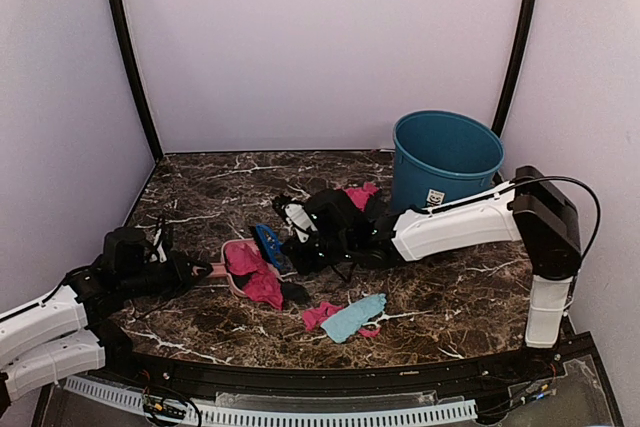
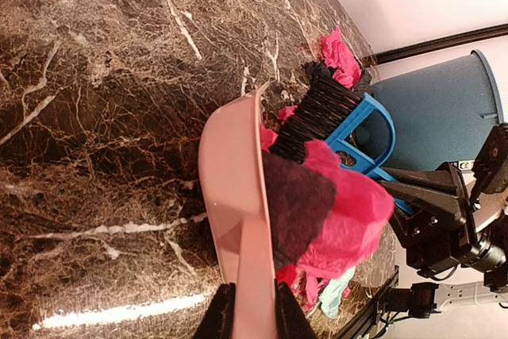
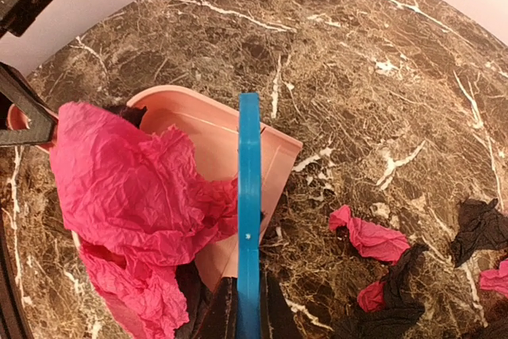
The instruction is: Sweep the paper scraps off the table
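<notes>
A pink dustpan [image 3: 213, 129] lies at the left of the table, its handle [image 2: 255, 275] clamped in my left gripper [image 1: 205, 271]. Crumpled pink paper [image 3: 119, 180] and a dark scrap [image 2: 295, 204] are heaped in the pan. My right gripper [image 1: 290, 244] is shut on a blue brush [image 3: 249, 196], whose black bristles [image 2: 313, 117] stand over the pan's open edge. To the pan's front right lie a light blue scrap [image 1: 354, 318] and a pink scrap [image 1: 318, 314]; more pink paper [image 1: 362, 193] lies farther back. In the right wrist view the brush hides part of the pan.
A blue bin [image 1: 446, 157] stands at the table's back right, behind the right arm [image 1: 450, 234]. The dark marble table [image 1: 240, 177] is clear at the back left. White walls close off the back and sides.
</notes>
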